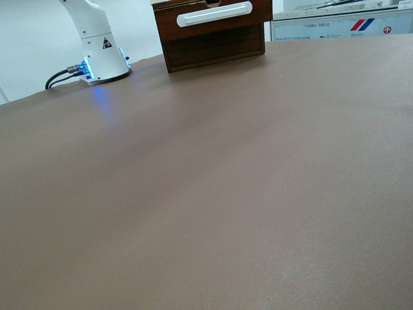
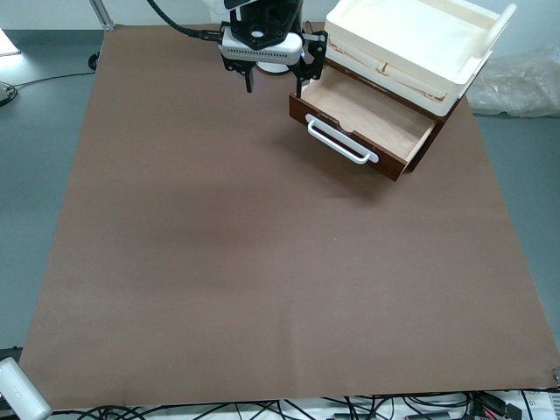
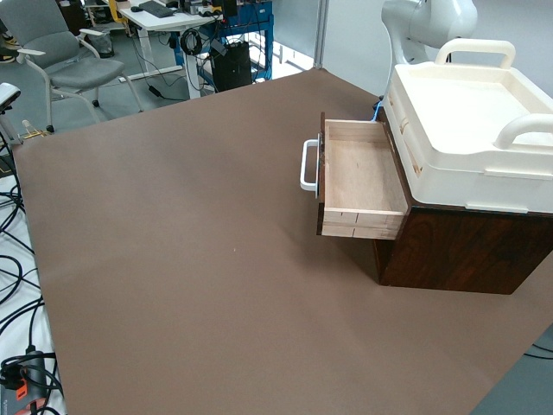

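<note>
My black gripper [image 2: 274, 86] hangs at the back of the table in the left view, open, with nothing between its fingers, just left of the dark wooden cabinet [image 3: 462, 255]. The cabinet's drawer [image 2: 367, 118] stands pulled out and looks empty, with a white handle [image 2: 341, 144] on its front. A white tray [image 3: 467, 130] with raised handles sits on top of the cabinet. The top view shows the cabinet front [image 1: 213, 48] and the white arm base [image 1: 103, 58], but not the gripper.
The brown tabletop [image 2: 262, 262] is bare across its middle and front. Cables [image 2: 394, 407] lie beyond the near edge. A chair and a desk stand off the table in the right view.
</note>
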